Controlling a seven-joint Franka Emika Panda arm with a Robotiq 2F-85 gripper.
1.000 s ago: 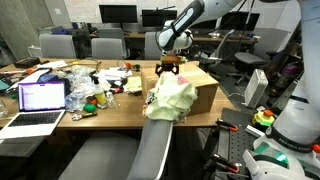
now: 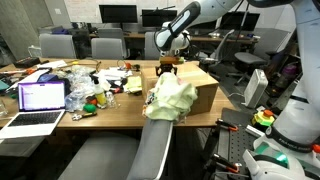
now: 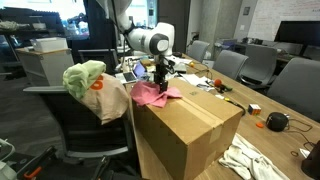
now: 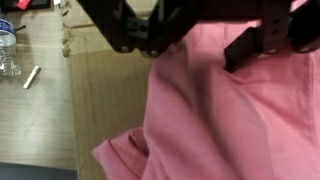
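Observation:
Pink cloth (image 3: 158, 94) lies on the far end of a large cardboard box (image 3: 190, 122) in exterior view 2. My gripper (image 3: 158, 82) points down right at the cloth from above. Up close in the wrist view, the pink cloth (image 4: 200, 115) fills most of the picture and bunches up between the dark fingers. Its fingers stand part open, and cloth lies in the gap; whether they grip it does not show. From exterior view 1 the gripper (image 2: 167, 70) is small, over the box top, with the cloth mostly hidden.
A pale green cloth (image 2: 175, 97) hangs over a chair back in front of the box. The long table (image 2: 75, 119) carries a laptop (image 2: 40, 100) and many small items. White cloth (image 3: 248, 158) lies beside the box.
The gripper stays over the box top with only slight movement. The green cloth, chair and table items look the same.

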